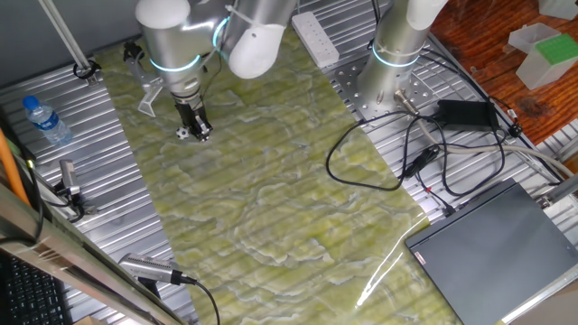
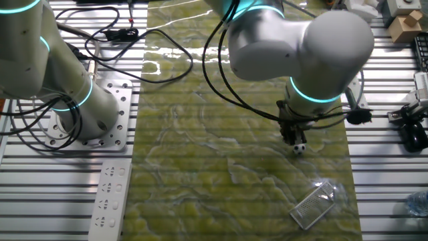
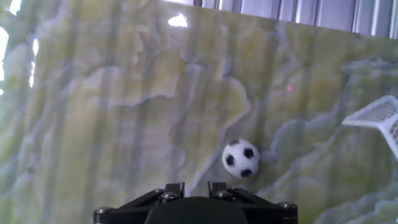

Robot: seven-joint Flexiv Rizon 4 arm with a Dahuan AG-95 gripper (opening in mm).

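Note:
A small white football with black patches rests on the green marbled mat, beyond and to the right of my gripper in the wrist view. The black fingers stand a narrow gap apart with nothing between them. In exterior view 1 the gripper is low over the mat, and the football is just left of it. Exterior view 2 shows the ball close by the fingertips; contact cannot be told. A white mesh goal is at the right of the wrist view.
The goal lies near the mat's edge. A water bottle is on the slatted table at left. Black cables loop onto the mat beside a laptop. The mat's middle is clear.

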